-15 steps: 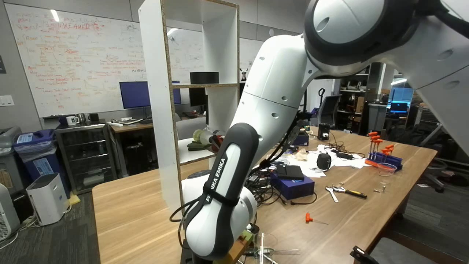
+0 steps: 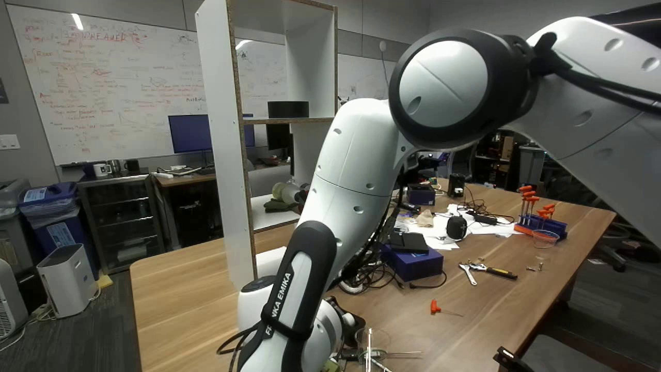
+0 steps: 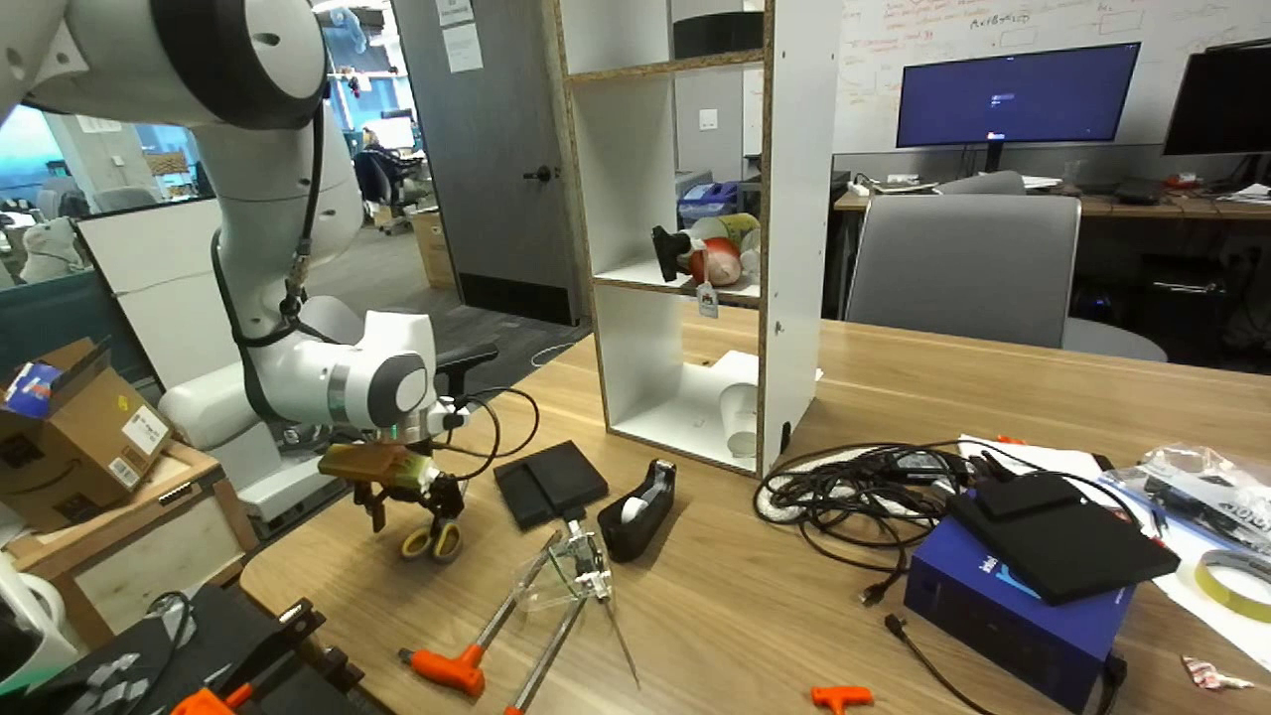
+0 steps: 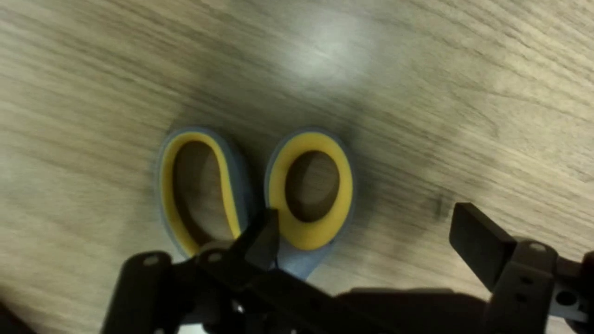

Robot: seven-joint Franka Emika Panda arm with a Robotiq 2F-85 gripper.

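Observation:
Yellow-and-grey scissors (image 4: 312, 239) lie on the wooden table, both handle loops showing in the wrist view. Their blades are hidden under my gripper. It stands open with one of the scissors' handle loops between its fingertips. The left finger (image 4: 264, 236) overlaps the handles near where the two loops meet; whether it touches them I cannot tell. On the right, the other finger (image 4: 481, 245) is clear of the scissors. From exterior view 2, the gripper (image 3: 411, 506) appears low over the table's near left corner, with the scissors' loops (image 3: 431, 543) just below it.
A black tape dispenser (image 3: 637, 512), a flat black item (image 3: 550, 483) and orange-handled tools (image 3: 450, 669) lie close to the gripper. The white shelf (image 3: 795, 238) rises behind them. Around the scissors, the table (image 4: 445, 83) in the wrist view is bare.
In exterior view 1 the arm has come lower and shifted left, its upper links swinging down. The tabletop objects look unmoved.

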